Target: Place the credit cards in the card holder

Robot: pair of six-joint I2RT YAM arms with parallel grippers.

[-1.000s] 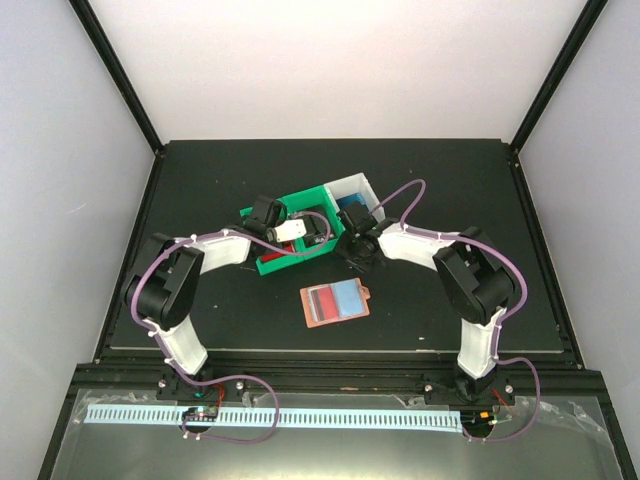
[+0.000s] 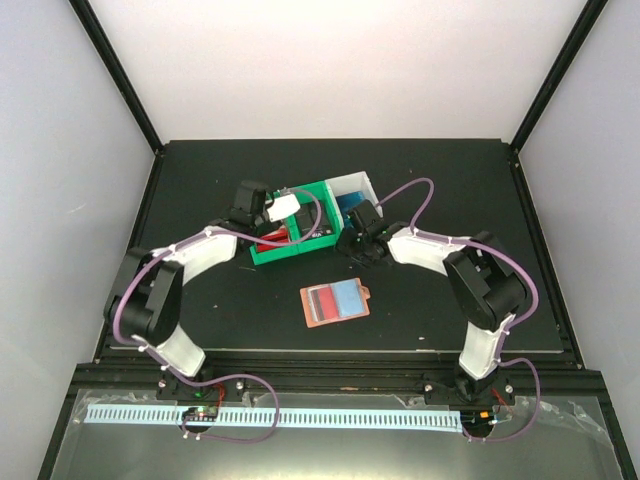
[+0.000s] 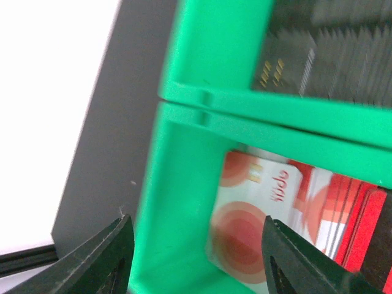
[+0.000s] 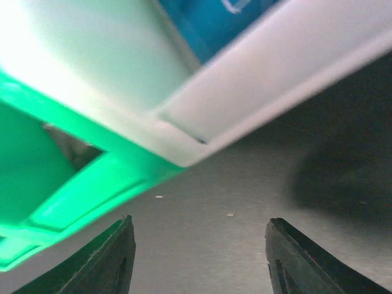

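An open pinkish-brown card holder (image 2: 306,309), with a red card (image 2: 327,302) and a blue card (image 2: 348,297) showing in it, lies in front of the boxes. Upright in the green box's near-left compartment are several red and white cards (image 3: 275,189); one white card (image 3: 242,214) with orange circles leans at the compartment's end. My left gripper hovers over this end, open, its fingers apart and holding nothing. Low beside the white box's corner, my right gripper is open and empty. In the top view both sets of fingertips are hidden.
The green box (image 3: 184,141) also holds dark cards (image 3: 343,67) in its other compartment. The white box (image 4: 239,86) with blue cards (image 4: 214,21) adjoins it. Purple hoses loop over both arms. Black table (image 2: 440,320) is bare around the card holder.
My left arm has swung left and toward the back, away from the middle of its compartment. The green box's left end has shifted slightly. The right arm and card holder are nearly unchanged.
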